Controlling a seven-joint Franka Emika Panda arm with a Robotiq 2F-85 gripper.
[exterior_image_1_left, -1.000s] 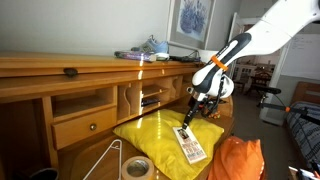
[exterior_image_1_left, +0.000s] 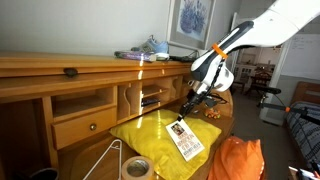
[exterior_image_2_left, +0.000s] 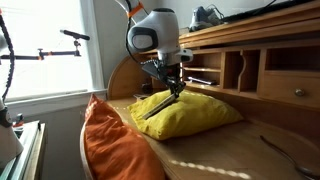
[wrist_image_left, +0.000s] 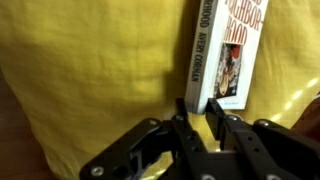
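A white book (wrist_image_left: 222, 55) with red lettering and a picture on its cover is in the wrist view, one end of its spine between the fingertips. My gripper is shut on that end. In exterior view 1 the book (exterior_image_1_left: 185, 140) slants down from the gripper (exterior_image_1_left: 181, 117) over a yellow pillow (exterior_image_1_left: 146, 131). From the other side, exterior view 2 has the book (exterior_image_2_left: 160, 106) nearly edge-on, tilted, with the gripper (exterior_image_2_left: 174, 87) at its upper end. Whether its lower end touches the pillow I cannot tell.
An orange cushion (exterior_image_1_left: 237, 160) lies in front, to the right of the pillow. A roll of tape (exterior_image_1_left: 137, 168) is at the front of the wooden desk. Behind the pillow stands a hutch with drawers (exterior_image_1_left: 84, 127) and open cubbies. A blue-grey object rests on its top shelf.
In exterior view 1 the book has shifted slightly left and up and leans more. The gripper has moved a little with it, still at its upper end.
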